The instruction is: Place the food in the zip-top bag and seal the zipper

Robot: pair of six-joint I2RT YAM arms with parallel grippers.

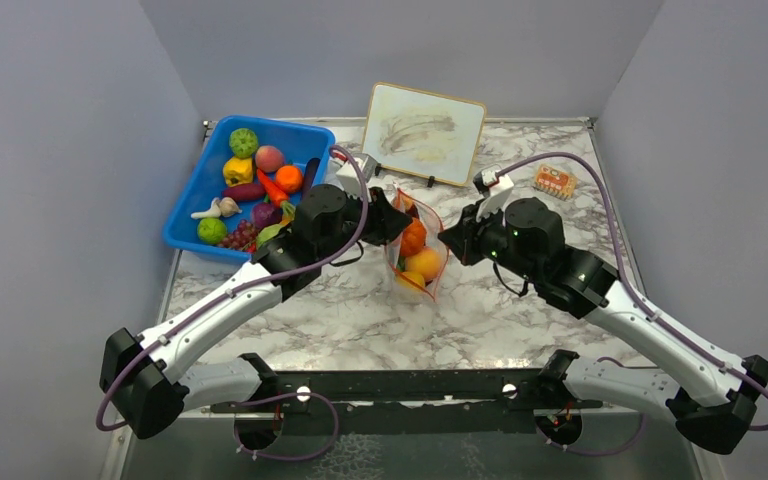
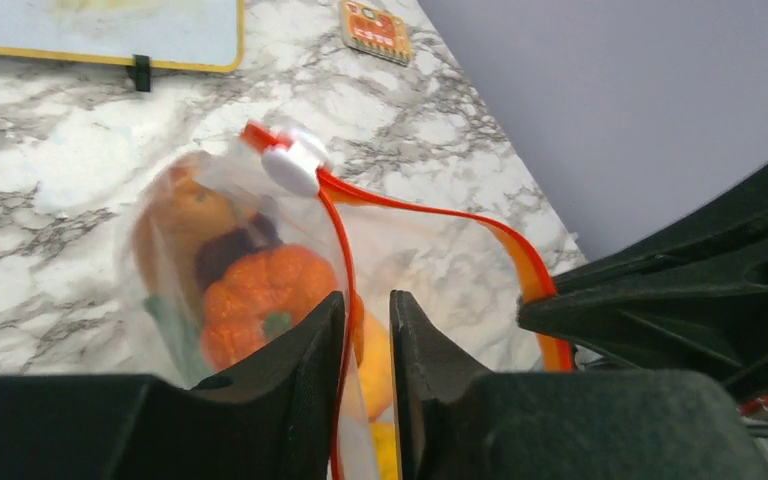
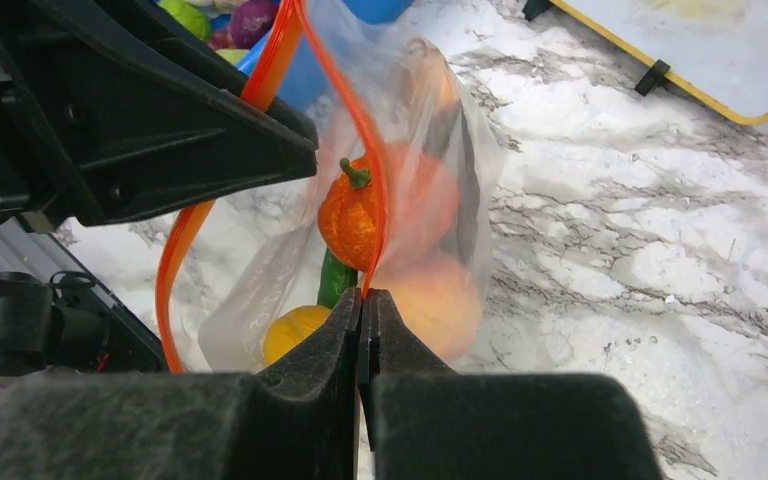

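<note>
The clear zip bag (image 1: 396,262) stands with its red-edged mouth spread between my arms. Inside are an orange pumpkin-like vegetable (image 3: 345,220), a peach-coloured round fruit (image 3: 430,305), a yellow item (image 3: 293,330) and something dark (image 2: 230,258). A white slider (image 2: 295,165) sits on the red zipper strip at the far end of the mouth. My left gripper is part open, with one red edge running loosely between its fingers. On the opposite edge, my right gripper is shut on the red strip at its fingertips.
A blue bin (image 1: 182,215) of assorted produce stands at the back left. Behind the bag is a whiteboard (image 1: 425,130), and a small orange cracker-like item (image 1: 555,181) lies at the back right. The front marble tabletop (image 1: 360,335) is clear.
</note>
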